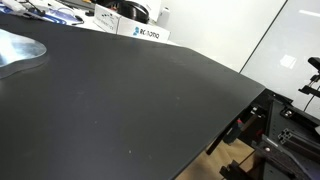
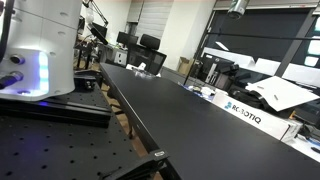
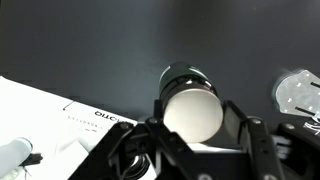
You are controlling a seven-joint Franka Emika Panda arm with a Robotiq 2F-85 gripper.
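In the wrist view my gripper is shut on a roundish object with a pale, flat end [image 3: 193,117]. Its dark, shiny body [image 3: 181,74] extends away from the camera, over the black table [image 3: 110,45]. One finger [image 3: 154,128] presses on each side of it. What the object is cannot be made out. Neither exterior view shows the gripper clearly. Off to the right in the wrist view lies a clear, shiny plastic-looking piece [image 3: 293,92], which also appears at the left edge of exterior view 1 [image 1: 14,52].
A white box with ROBOTIQ lettering [image 1: 140,29] stands along the table's far edge. Cables and small items [image 1: 52,14] clutter the back left. Most of the black tabletop [image 1: 130,95] is bare.
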